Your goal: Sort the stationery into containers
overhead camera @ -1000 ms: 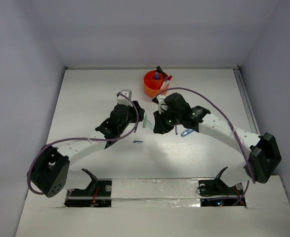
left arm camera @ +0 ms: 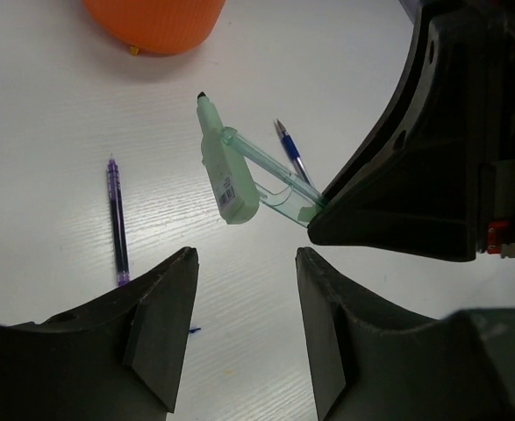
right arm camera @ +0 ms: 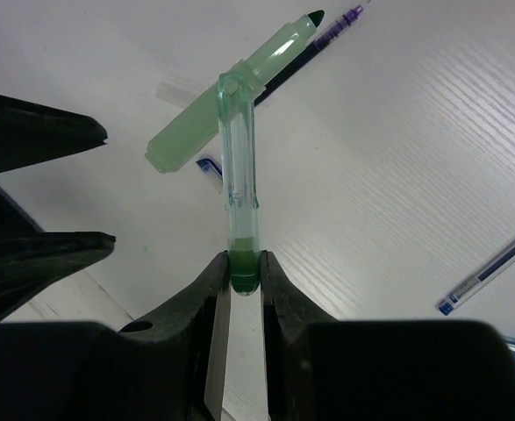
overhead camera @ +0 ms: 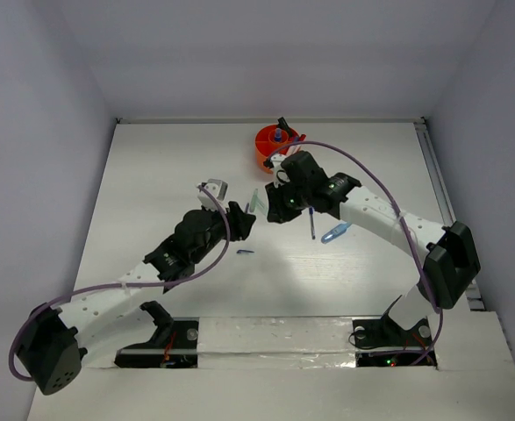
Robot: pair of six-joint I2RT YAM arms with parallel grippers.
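Observation:
My right gripper is shut on a translucent green cap (right arm camera: 239, 158), held over the table. A pale green highlighter (left arm camera: 225, 167) with a dark tip appears just beyond it, at the cap's far end; whether they are joined I cannot tell. My left gripper stands open facing them, nothing between its fingers. A purple pen (left arm camera: 117, 219) lies on the table below. A blue pen (right arm camera: 494, 267) lies to the right in the right wrist view. The orange container (overhead camera: 266, 149) stands at the back, holding several items.
A light blue item (overhead camera: 335, 231) lies right of the pens, and a small dark blue item (overhead camera: 245, 251) near the front middle. The table's left part is clear apart from my arm; walls border the sides and back.
My left arm has moved toward the front. My right gripper has shifted a little toward the back and left with the green piece.

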